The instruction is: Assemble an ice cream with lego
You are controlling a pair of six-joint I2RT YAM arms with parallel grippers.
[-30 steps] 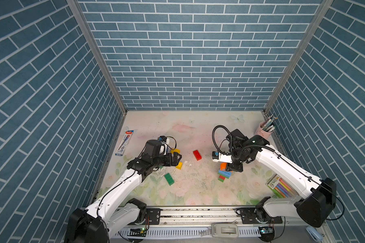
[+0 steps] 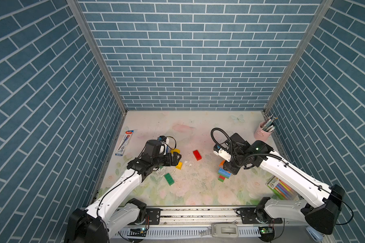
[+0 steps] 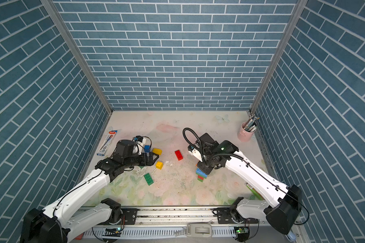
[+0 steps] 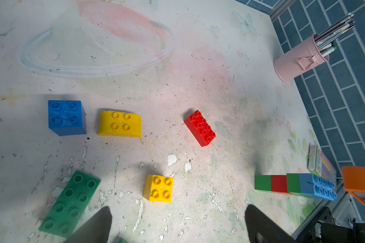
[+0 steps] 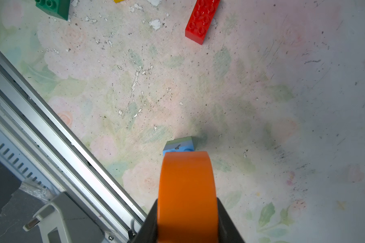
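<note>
A stack of bricks (image 4: 298,184), green, red, green and light blue from bottom to top, stands upright at the right of the table. An orange rounded brick (image 5: 187,194) fills the fingers of my right gripper, which is shut on it. It sits just above the blue top of the stack; in the left wrist view a gap shows between the orange brick and the studs. On the left side my left gripper hangs open over the table, empty, its blurred fingers wide apart.
Loose on the table are a red brick (image 4: 200,128), a small yellow brick (image 4: 159,188), a rounded yellow brick (image 4: 120,123), a blue brick (image 4: 67,117) and a long green brick (image 4: 70,203). A pink pencil cup (image 2: 263,132) stands at the back right. Bare table lies behind.
My right gripper has shifted and turned above the stack, holding the orange brick, now more hidden behind it. The stack and my left arm have stayed put.
</note>
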